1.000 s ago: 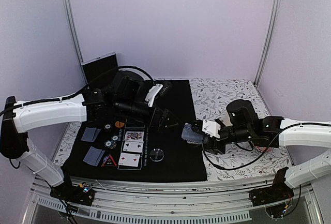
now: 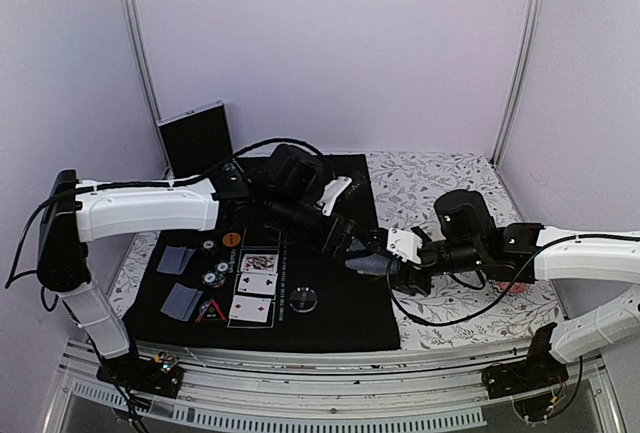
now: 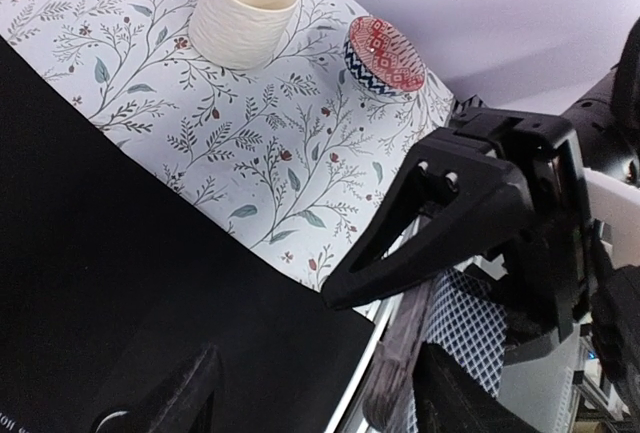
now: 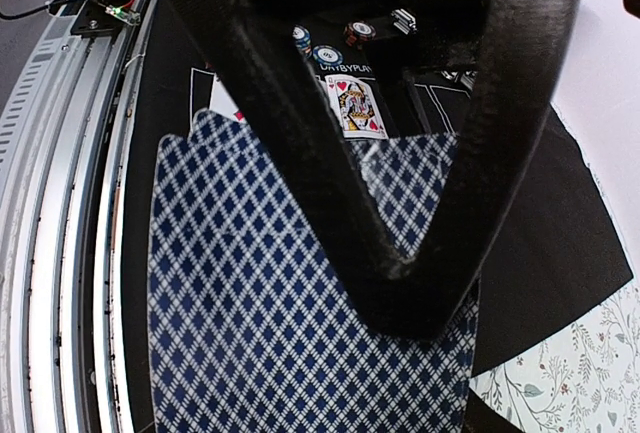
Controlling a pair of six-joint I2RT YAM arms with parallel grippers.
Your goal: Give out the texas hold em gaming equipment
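Observation:
Blue-and-white checked playing cards (image 2: 368, 260) are held by my right gripper (image 2: 388, 253) above the black mat's right edge. Their patterned backs (image 4: 260, 303) fill much of the right wrist view. My left gripper is part open, its fingers apart, with the cards' pale edge (image 3: 395, 373) close to one finger. One of its fingers (image 4: 420, 293) crosses in front of the cards in the right wrist view. Face-up cards (image 2: 257, 284) lie in a column on the mat. Blue-backed cards (image 2: 181, 301) and chips (image 2: 209, 278) lie to their left.
A dark case (image 2: 195, 141) stands open at the back left. A cream cup (image 3: 240, 18) and a red patterned bowl (image 3: 385, 58) are on the floral cloth. A round clear disc (image 2: 303, 299) lies on the mat. The mat's front right is clear.
My left arm has moved right until its gripper meets the cards. The right gripper, with the cards, has shifted only slightly.

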